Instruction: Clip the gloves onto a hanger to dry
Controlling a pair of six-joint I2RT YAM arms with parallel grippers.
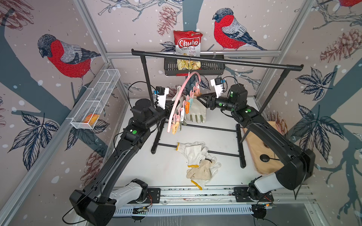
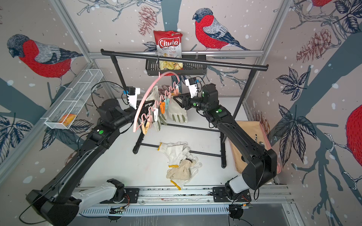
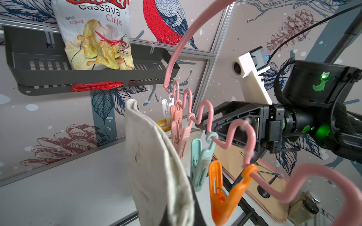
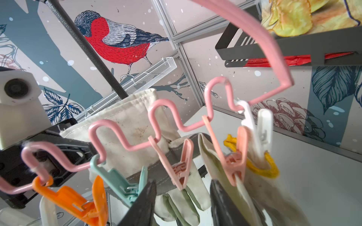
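Observation:
The pink hanger hangs from the rack bar with coloured clips; the orange clip (image 3: 230,199) is nearest in the left wrist view. A pale glove (image 4: 260,188) with a yellow cuff hangs at the far-end clips. My shut left gripper is behind pale glove cloth (image 3: 150,158), which stands up beside the clip row; the fingertips are hidden. My right gripper stands part open below a pink clip (image 4: 173,169). Two pairs of loose gloves (image 1: 190,152) lie at the front of the table.
The rack bar (image 1: 241,62) spans overhead. A dark shelf (image 1: 213,67) with a chips bag is behind, a wire basket (image 1: 90,101) on the left wall, and a tan board (image 1: 264,162) on the right.

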